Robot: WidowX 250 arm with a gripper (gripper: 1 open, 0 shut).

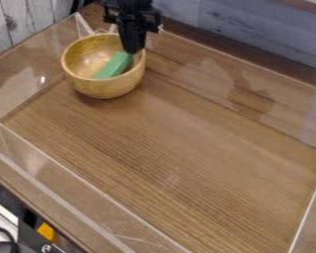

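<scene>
A wide yellow-tan bowl (84,79) sits on the wooden table at the upper left, with a green oblong object (114,67) inside it. My dark gripper (133,49) is at the bowl's back right rim, just behind the green object, pointing down. Its fingers look close together, shut, with nothing visible between them; whether it touches the rim is unclear.
The wooden table (188,158) is bare across the middle, front and right. A clear edge strip and dark gap with cables lie at the lower left. A wall runs along the back.
</scene>
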